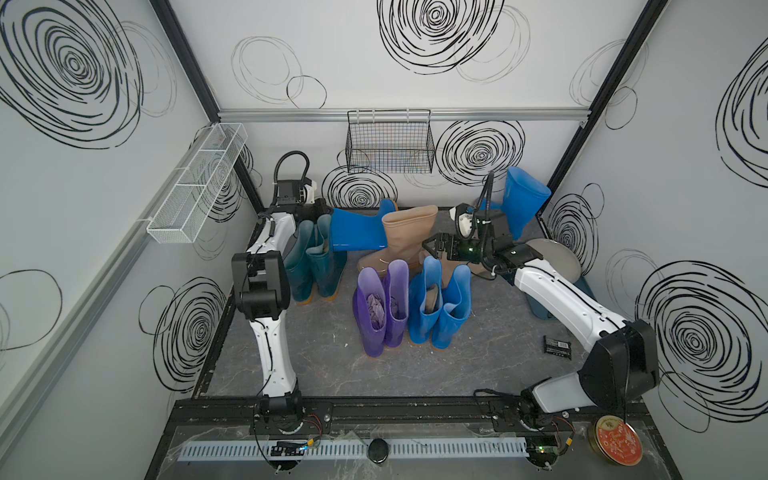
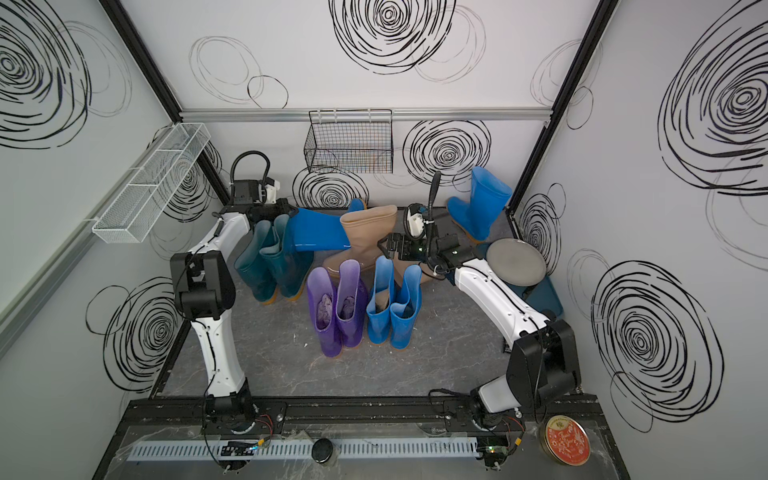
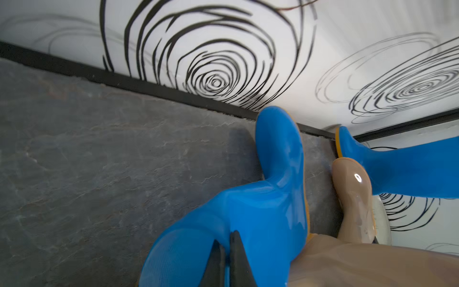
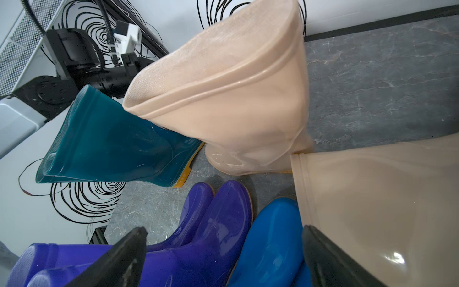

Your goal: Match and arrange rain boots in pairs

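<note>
My left gripper is shut on the shaft opening of a blue boot (image 3: 267, 215), which lies on its side at the back left. Behind the upright teal pair (image 1: 312, 268), the left fingers are hidden in the top left view. Beside the blue boot stands a beige boot (image 1: 409, 228); another beige boot (image 4: 382, 205) lies down. In front are a purple pair (image 1: 369, 308) and a blue pair (image 1: 440, 304), both upright. A further blue boot (image 1: 524, 200) stands in the back right corner. My right gripper hangs open above the boots, nothing between its fingers.
A grey round lid (image 2: 516, 261) sits by the right wall, over a dark teal container (image 2: 545, 297). Wire baskets, one black (image 1: 389, 144) and one white (image 1: 196, 184), hang on the walls. The front of the floor is clear except for a small black box on the right.
</note>
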